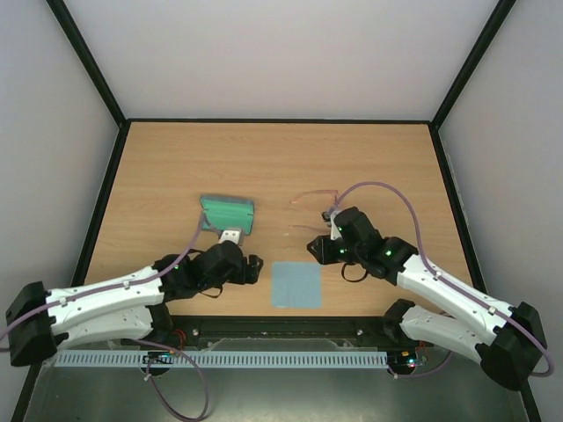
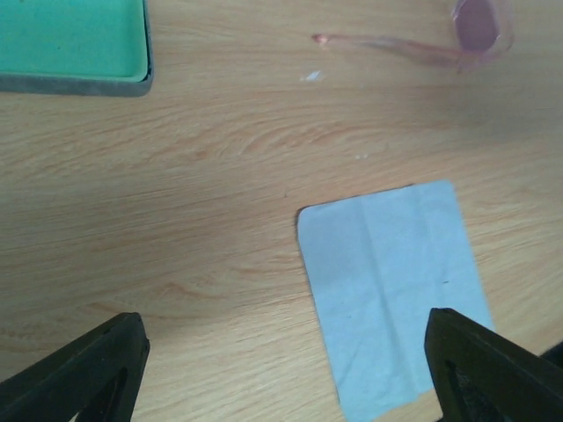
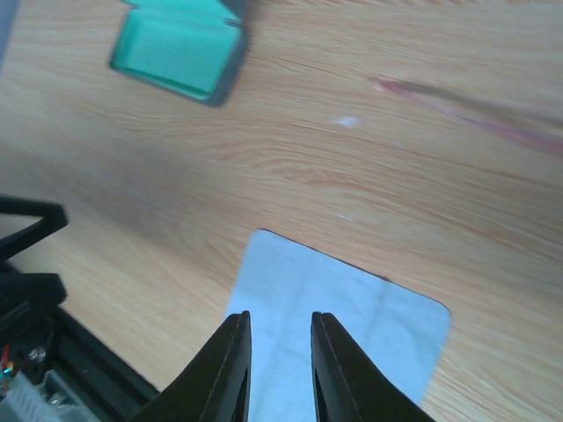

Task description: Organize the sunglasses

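Note:
Pink-framed sunglasses lie on the table right of centre, partly hidden by my right arm in the top view; both temples show there, and a purplish lens (image 2: 476, 26) in the left wrist view. The grey case (image 1: 227, 213) stands open at left, its green inside empty. A light blue cloth (image 1: 296, 285) lies flat near the front edge. My left gripper is wide open left of the cloth, with nothing between its fingers. Above the cloth's right side, my right gripper stands part open, and its narrow gap is empty.
A black frame rail (image 1: 281, 322) runs along the table's front edge. The left gripper's dark fingers (image 3: 33, 288) appear at the left of the right wrist view. The back and far right of the table are bare.

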